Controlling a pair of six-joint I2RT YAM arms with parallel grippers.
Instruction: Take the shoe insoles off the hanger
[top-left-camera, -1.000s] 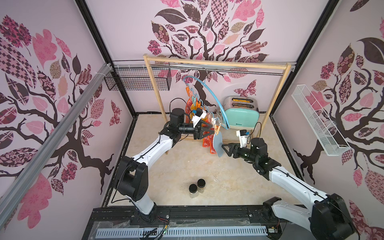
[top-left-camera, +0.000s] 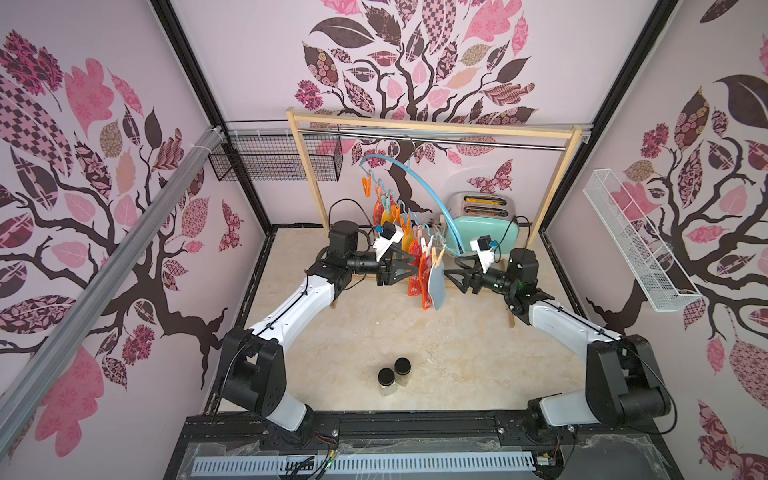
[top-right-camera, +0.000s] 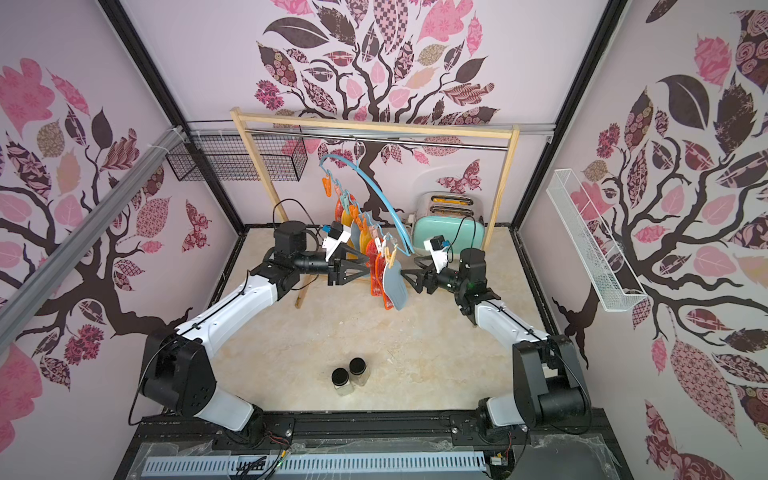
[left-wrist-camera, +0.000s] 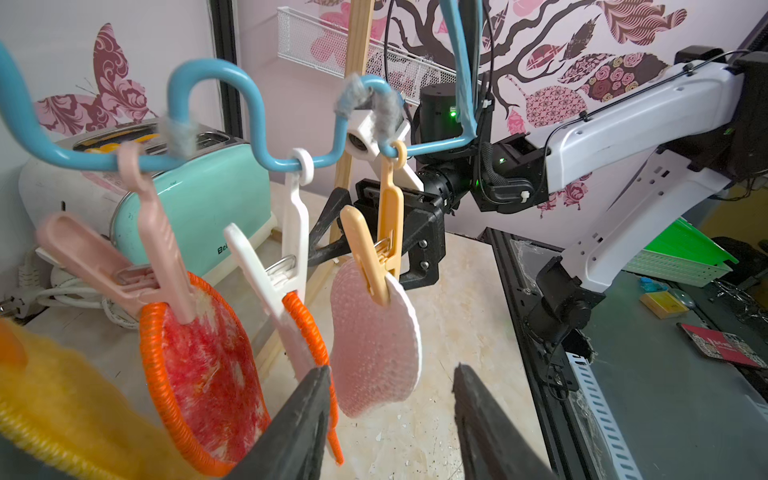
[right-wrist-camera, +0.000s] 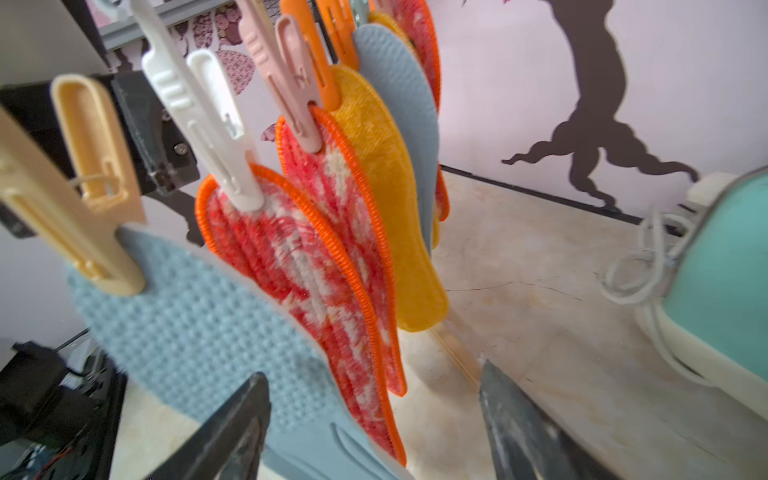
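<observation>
Several insoles hang in a row by clothes pegs from the blue hanger (top-left-camera: 416, 177). Nearest is a pale blue insole (right-wrist-camera: 232, 336), held by a cream peg (right-wrist-camera: 92, 200). Behind it hang red orange-edged insoles (right-wrist-camera: 296, 280) and a yellow one (right-wrist-camera: 392, 208). My left gripper stands open to the left of the row, nothing between its fingers. To the right of the blue insole is my right gripper, part open; the insole's lower part shows near its left finger (right-wrist-camera: 232, 432). Whether they touch cannot be told.
A turquoise toaster (top-left-camera: 482, 224) stands behind the right arm. The wooden rack (top-left-camera: 432, 126) frames the row. Two black-lidded jars (top-left-camera: 393, 374) stand at the front; the table around them is clear.
My right gripper has moved up and back, towards the rack. My left gripper has drawn slightly left. The hanger and its insoles have swung about.
</observation>
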